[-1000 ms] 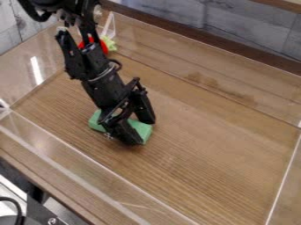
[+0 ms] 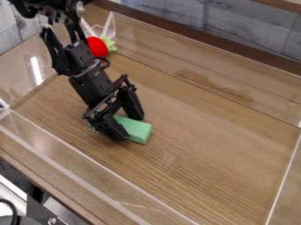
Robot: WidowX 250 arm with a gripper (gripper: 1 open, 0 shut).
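My gripper point(image 2: 118, 114) is black, on a jointed arm reaching from the top left, and its tip is low over a green block point(image 2: 135, 129) on the wooden table. The gripper covers the block's left part; whether its fingers are open or shut on the block cannot be made out.
A red round object point(image 2: 97, 47) with some green and white sits at the back left. The wooden table point(image 2: 212, 123) is clear to the right. Cables lie at the lower left edge.
The gripper has shifted left, uncovering more of the green block's right part.
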